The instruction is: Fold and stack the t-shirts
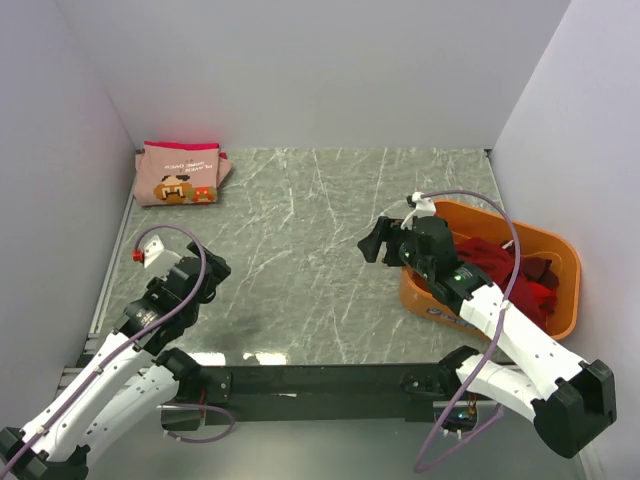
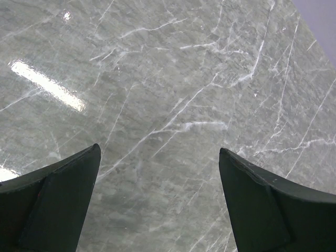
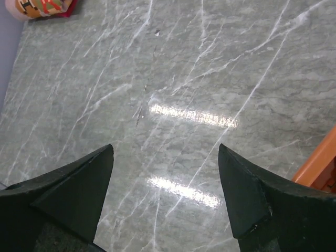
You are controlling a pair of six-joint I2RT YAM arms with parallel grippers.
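Observation:
At the back left of the table lies a small stack of folded shirts (image 1: 180,175), a pink printed one on top and a bright red edge showing behind it. Dark red shirts (image 1: 490,262) lie crumpled inside the orange bin on the right. My left gripper (image 1: 222,271) hovers over the front left of the table, open and empty, with bare marble between its fingers. Just left of the bin, my right gripper (image 1: 368,247) is open too, nothing between its fingers. A corner of the stack (image 3: 44,7) shows in the right wrist view.
The orange bin (image 1: 568,285) stands at the table's right side, partly covered by my right arm; its rim (image 3: 317,157) enters the right wrist view. Grey marble table (image 1: 300,260) is clear across the middle. Walls border the back and sides.

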